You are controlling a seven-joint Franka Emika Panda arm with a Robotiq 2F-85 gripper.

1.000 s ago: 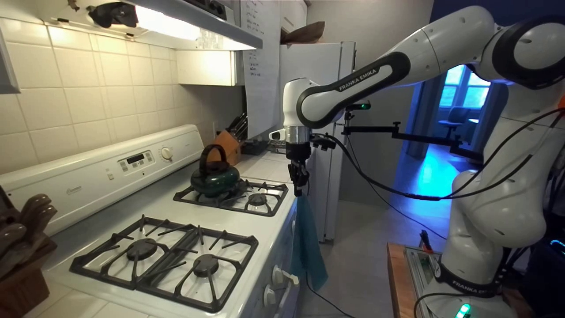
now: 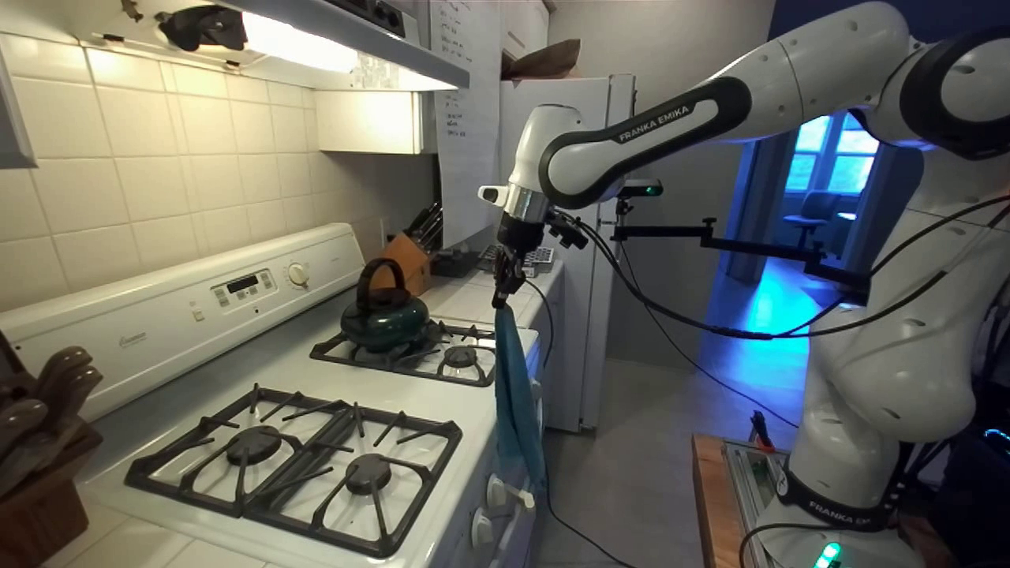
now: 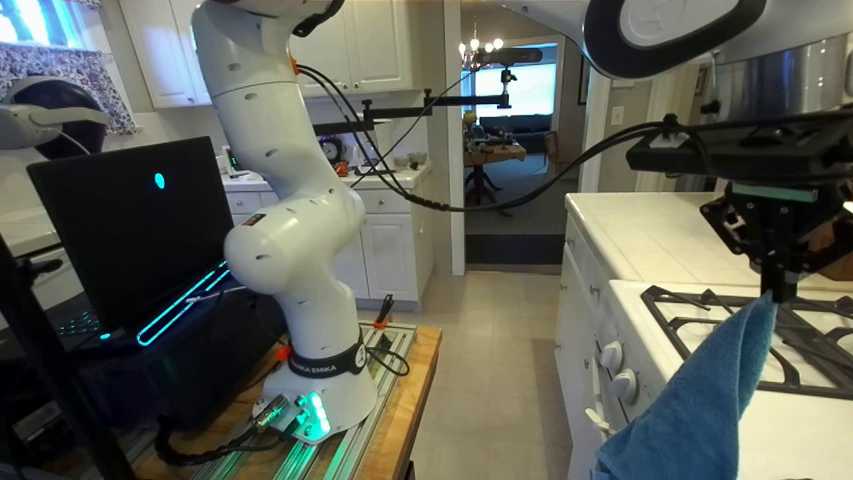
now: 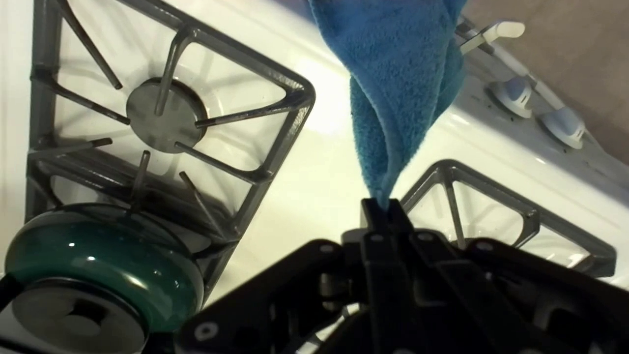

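Observation:
A blue towel (image 2: 516, 397) hangs down from my gripper (image 2: 499, 301), its upper tip pinched between the fingers. In the wrist view the gripper is shut on the gathered end of the towel (image 4: 401, 76), and the cloth spreads away over the stove's front edge. Exterior view 2 has the gripper (image 3: 778, 292) above the right part of the stove, with the towel (image 3: 696, 400) slanting down in front of it. The towel's lower end is cut off in that view.
A dark green kettle (image 2: 383, 320) stands on the back burner grate, left of the gripper. Black grates (image 2: 312, 473) cover the white stove top. Control knobs (image 4: 563, 127) and a white handle (image 4: 501, 30) jut from the stove front. Knife blocks (image 2: 47, 454) stand at either end.
My gripper has risen and moved left, toward the stove, carrying the towel. The towel's lower end has swung left and hangs closer against the stove front.

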